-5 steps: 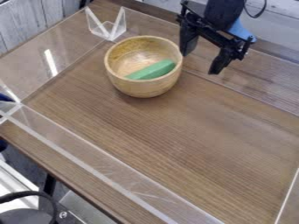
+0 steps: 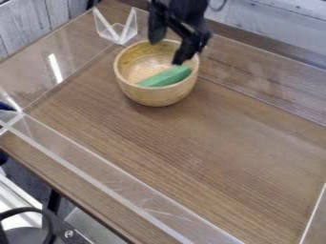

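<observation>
A wooden bowl (image 2: 154, 95) sits on the upper middle of the wooden surface, with a green oblong object (image 2: 166, 78) inside it. My dark gripper (image 2: 178, 33) hangs over the back of the bowl, blurred, its fingers apart with nothing visible between them. A clear, angular container (image 2: 114, 27) stands to the upper left of the bowl.
The wooden table (image 2: 192, 172) is bare across the front and right. Dark cables or parts show at the lower left corner, beside the table's edge.
My gripper has moved left from the back right to above the bowl. The bowl and the green object look unmoved.
</observation>
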